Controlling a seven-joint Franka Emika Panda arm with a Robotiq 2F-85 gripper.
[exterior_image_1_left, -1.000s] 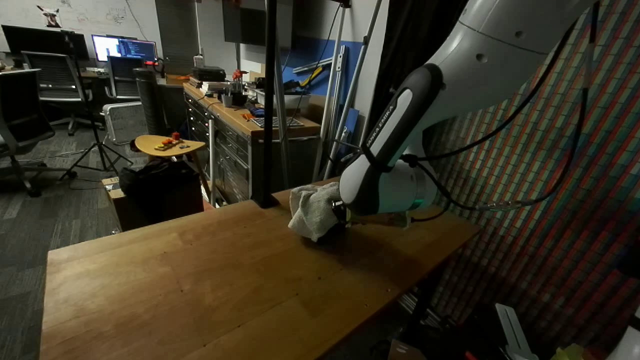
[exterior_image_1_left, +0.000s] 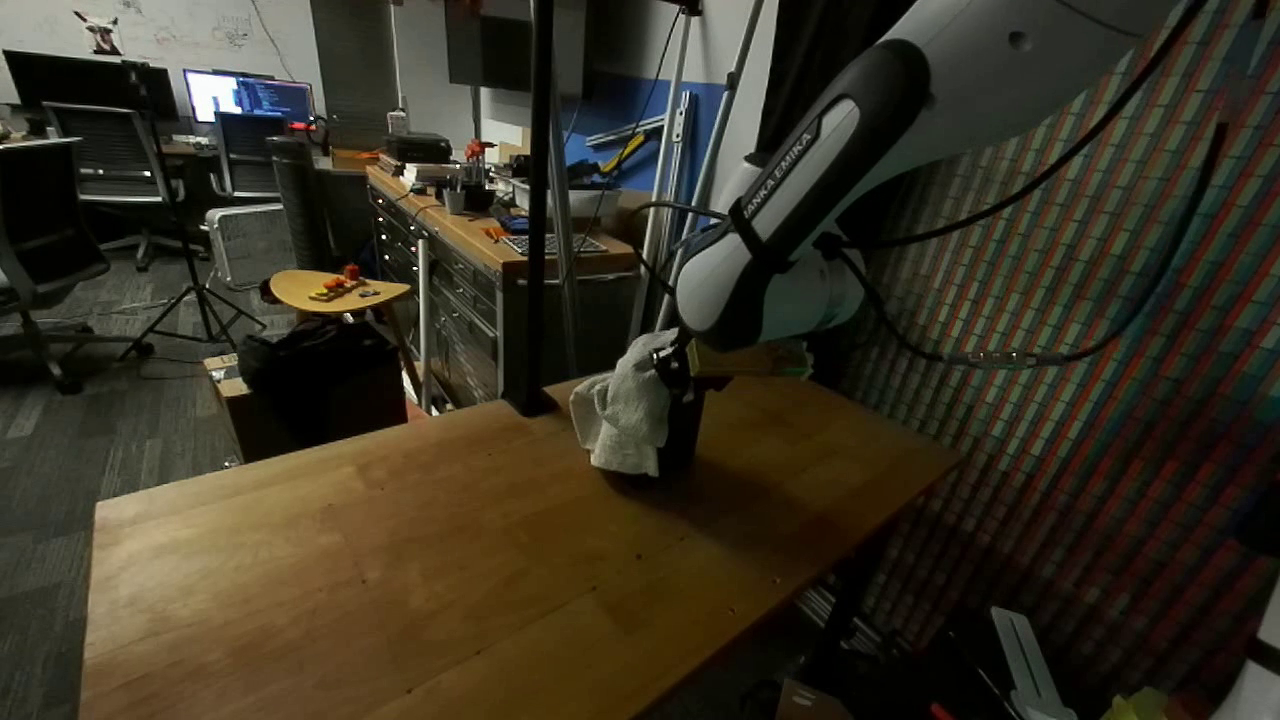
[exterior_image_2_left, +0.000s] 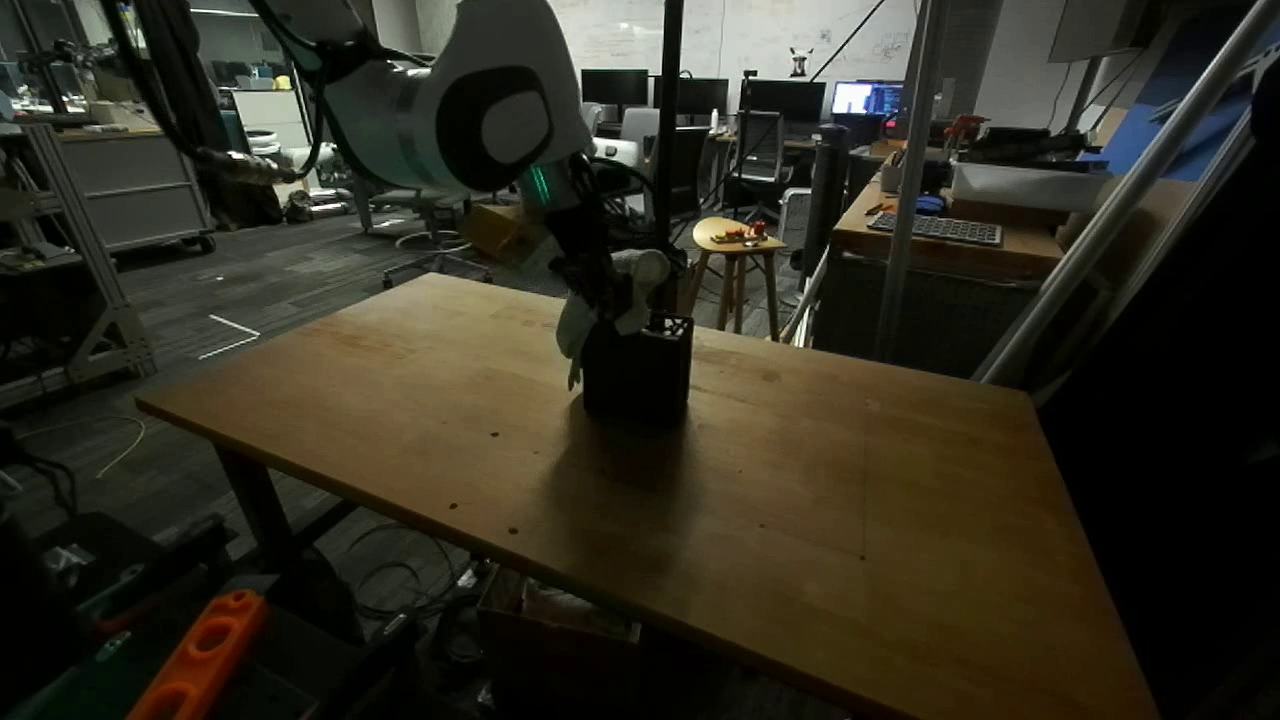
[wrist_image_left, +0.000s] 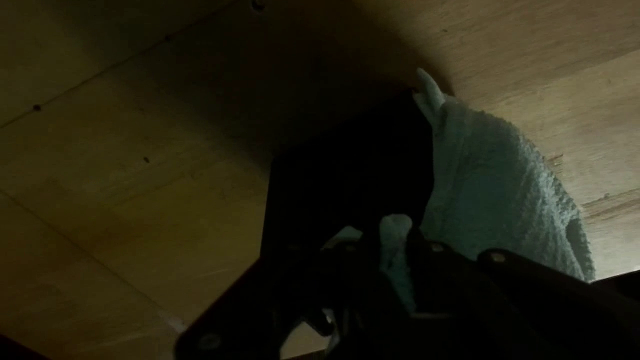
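In exterior view 1 a pale cloth (exterior_image_1_left: 621, 420) hangs bunched from my gripper (exterior_image_1_left: 677, 367), which is shut on it. Directly beneath and beside the cloth stands a black box (exterior_image_1_left: 684, 434), upright on the wooden table. From exterior view 2, my gripper (exterior_image_2_left: 614, 298) is just over the top of the black box (exterior_image_2_left: 636, 378), with the cloth (exterior_image_2_left: 575, 334) draping down its left side. The wrist view is dark: the cloth (wrist_image_left: 501, 189) spreads to the right of the box (wrist_image_left: 354, 174), and a fold rises by the fingers. What the box contains is hidden.
The wooden table (exterior_image_1_left: 360, 576) is otherwise clear, with wide free room around the box. A black post (exterior_image_1_left: 537, 240) rises at its far edge. Beyond it are a small stool (exterior_image_2_left: 734, 236) and a cluttered workbench (exterior_image_2_left: 1032, 240).
My gripper has risen, and the cloth has been drawn upward with it, now hanging longer. More of the black box shows beneath the arm.
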